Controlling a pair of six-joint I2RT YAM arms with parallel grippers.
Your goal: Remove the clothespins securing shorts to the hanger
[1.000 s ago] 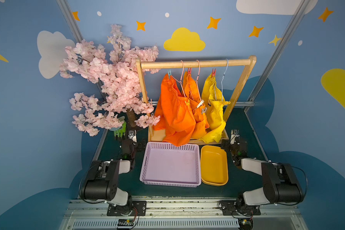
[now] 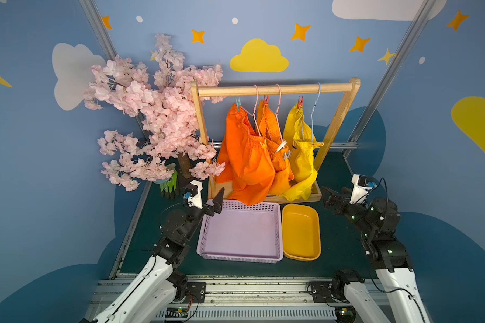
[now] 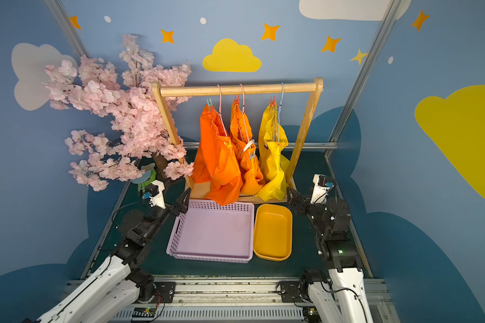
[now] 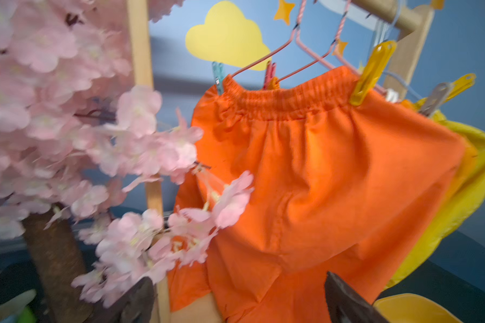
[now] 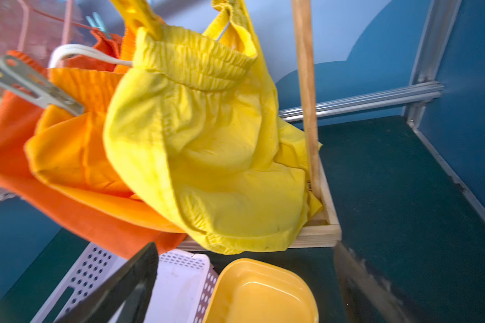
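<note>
Orange shorts, lighter orange shorts and yellow shorts hang side by side on the wooden rack. In the left wrist view a yellow clothespin grips the orange waistband's near corner, and a teal clothespin its far one. A grey clothespin clips the middle pair. Red clothespins hold the yellow shorts' far end; a yellow clothespin sits at the near end. My left gripper stands open before the orange shorts, my right gripper open before the yellow ones. Both are empty.
A lilac basket and a yellow tray, both empty, lie in front of the rack. Pink blossom branches crowd the left side near my left gripper. Free table lies right of the rack.
Both arms have extended from their folded poses. The left gripper has swung right towards the orange shorts; the right arm has risen and reached out. The shorts and clothespins have not moved.
</note>
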